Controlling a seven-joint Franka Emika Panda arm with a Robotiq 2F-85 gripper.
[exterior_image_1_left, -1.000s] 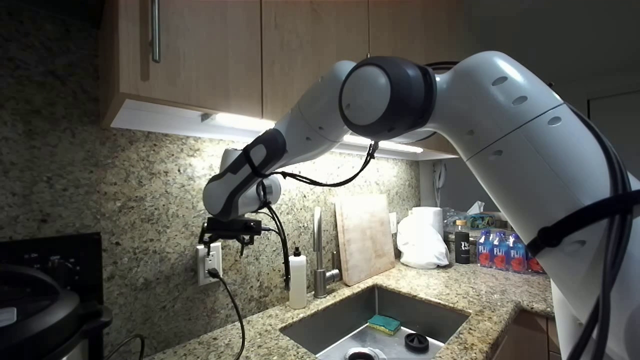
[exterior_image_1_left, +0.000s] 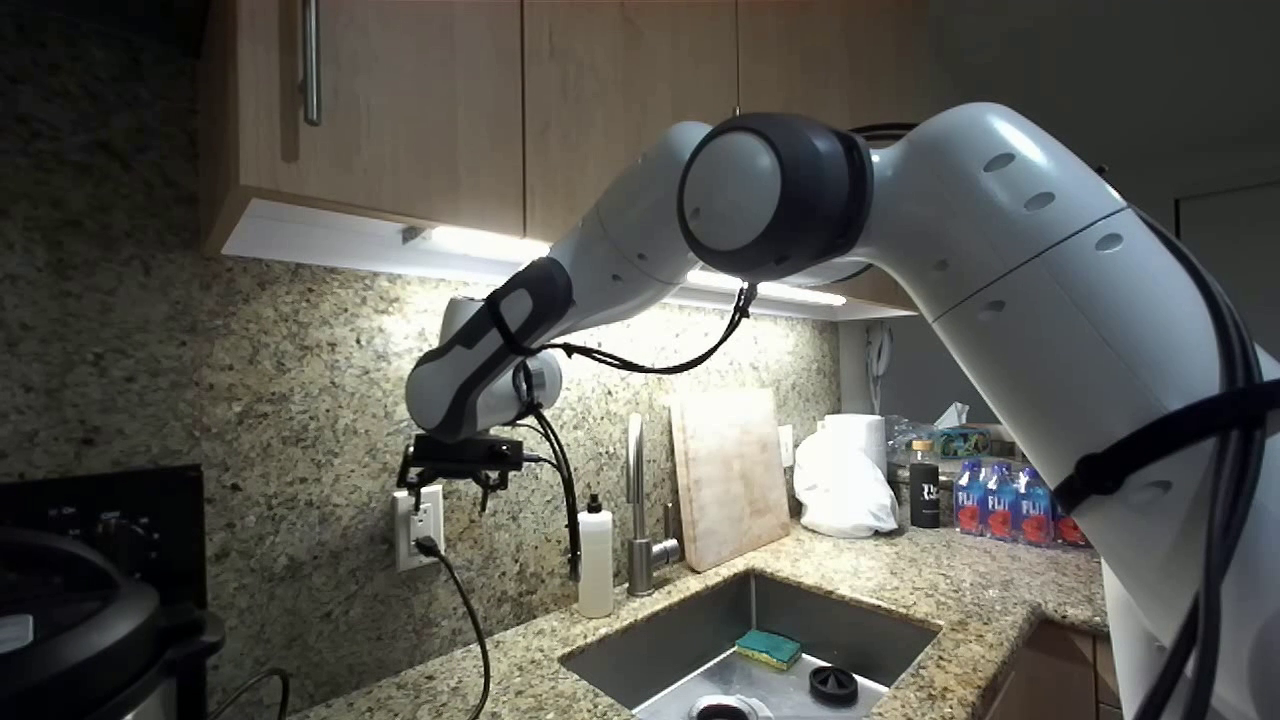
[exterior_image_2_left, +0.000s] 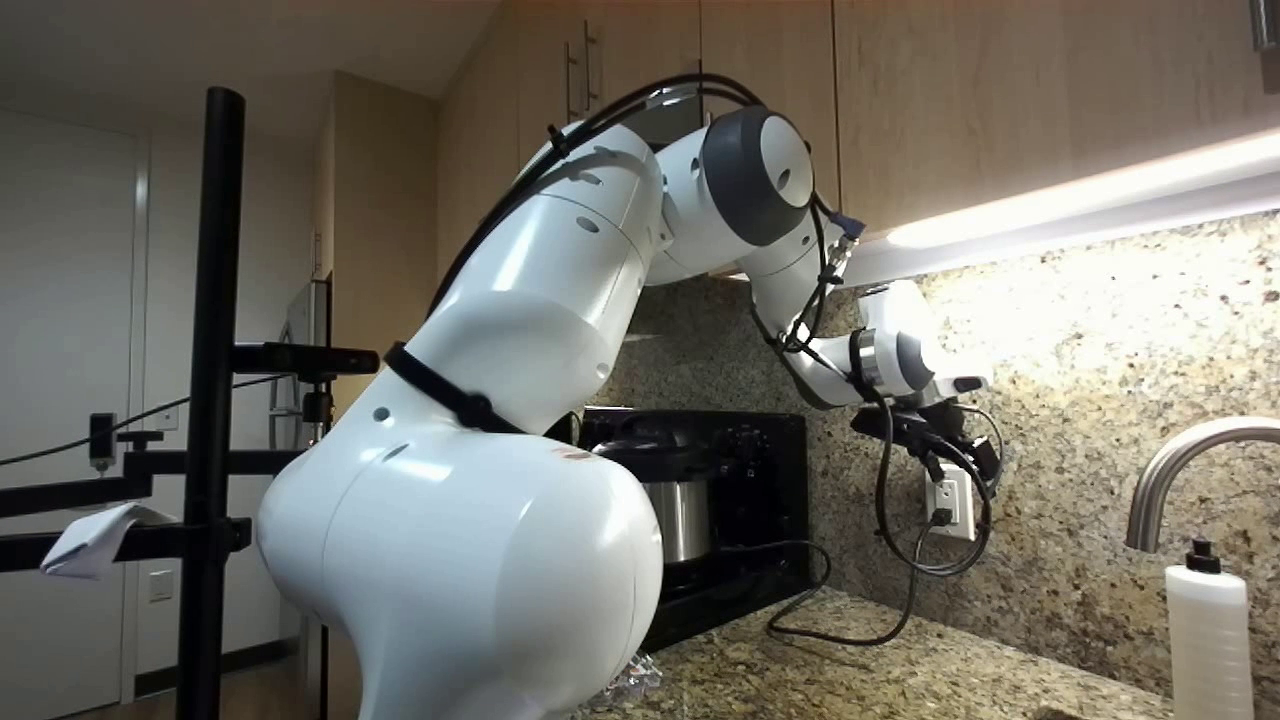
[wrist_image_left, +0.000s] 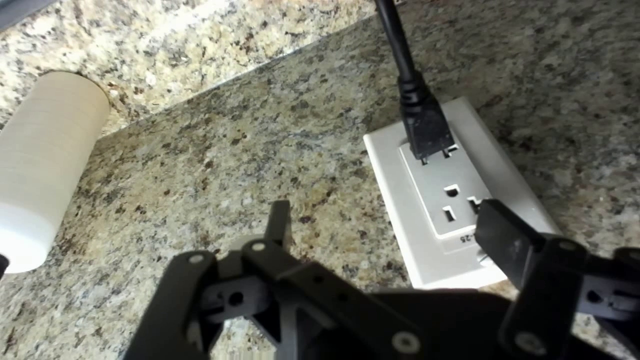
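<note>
A black plug (wrist_image_left: 427, 123) sits in one socket of the white wall outlet (wrist_image_left: 393, 198), its cord running off the top of the wrist view. The outlet's other socket is empty. My gripper stands open, its two fingers wide apart with nothing between them. One finger (wrist_image_left: 504, 237) overlaps the outlet's edge in the wrist view; the other lies over bare granite. From the side, the gripper (exterior_image_1_left: 456, 490) is just above and near the outlet (exterior_image_1_left: 434, 518), and the plug (exterior_image_1_left: 425, 546) is below it. Whether a fingertip touches the wall I cannot tell.
A white soap bottle (exterior_image_1_left: 595, 562) and the faucet (exterior_image_1_left: 636, 516) stand right of the outlet, beside the sink (exterior_image_1_left: 768, 588). A black cooker (exterior_image_1_left: 72, 624) is at the left. Wall cabinets (exterior_image_1_left: 384, 108) hang above the arm. The cord (exterior_image_2_left: 840, 640) loops across the counter.
</note>
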